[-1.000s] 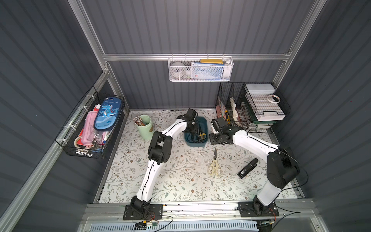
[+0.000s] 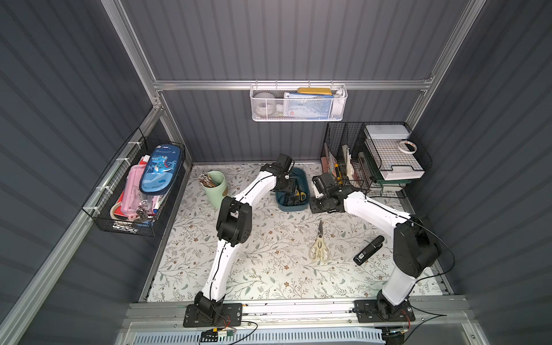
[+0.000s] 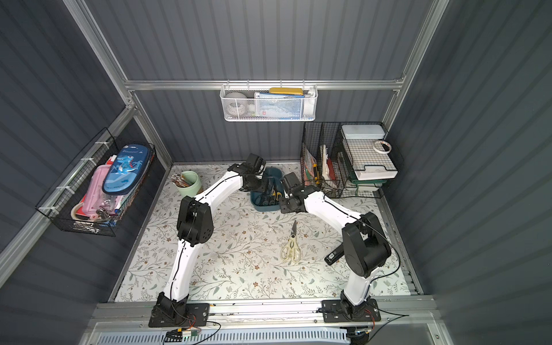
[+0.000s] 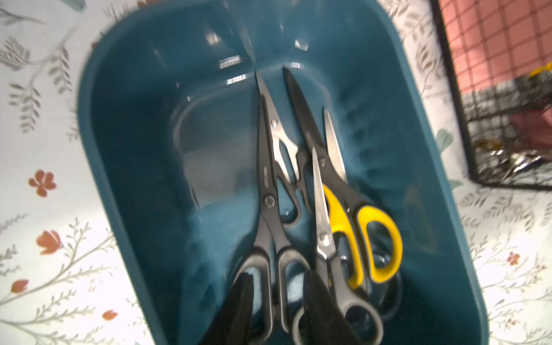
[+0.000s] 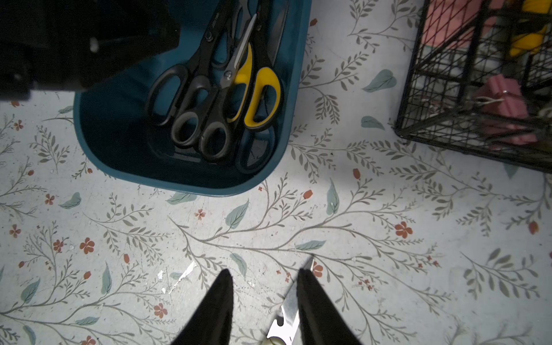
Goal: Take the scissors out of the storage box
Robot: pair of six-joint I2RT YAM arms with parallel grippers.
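Note:
A teal storage box (image 4: 103,149) holds several scissors, black-handled ones (image 4: 265,184) and a yellow-black pair (image 4: 391,247). My left gripper is over the box, its fingers parted above the handles, nothing seen held. My right gripper stands open at the box's right front, with nothing between its fingers. Cream-handled scissors (image 2: 319,250) lie on the table in front of the box.
A green pen cup (image 2: 217,195) stands left of the box. A black wire organizer (image 5: 408,103) is close on the right. A black stapler (image 2: 369,250) lies at front right. The left front table is clear.
My left gripper has risen slightly toward the back. The box has shifted a little toward the back. The right arm moved slightly.

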